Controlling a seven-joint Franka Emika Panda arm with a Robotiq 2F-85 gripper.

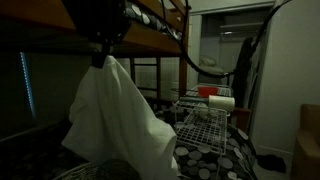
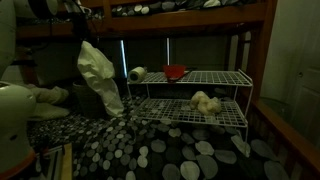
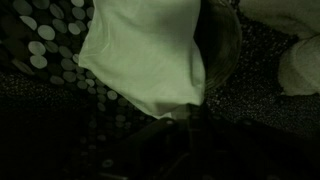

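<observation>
A white cloth (image 1: 118, 118) hangs from my gripper (image 1: 100, 56), which is shut on its upper edge. Below that pinch the cloth spreads wide and droops freely. In the second exterior view the cloth (image 2: 97, 72) is held up at the left, above the bed. Seen from the wrist, the cloth (image 3: 145, 50) runs out from the dark fingertips at the bottom and partly covers a round container (image 3: 222, 42). The fingers themselves are very dark in the wrist view.
A white wire rack (image 2: 190, 92) stands on the dotted bedspread (image 2: 160, 155), with a red item (image 2: 175, 72) and a white roll (image 2: 137, 74) on top and a pale bundle (image 2: 207, 104) lower down. Bunk rails (image 2: 195, 22) run overhead. Bedspread in front of the rack is clear.
</observation>
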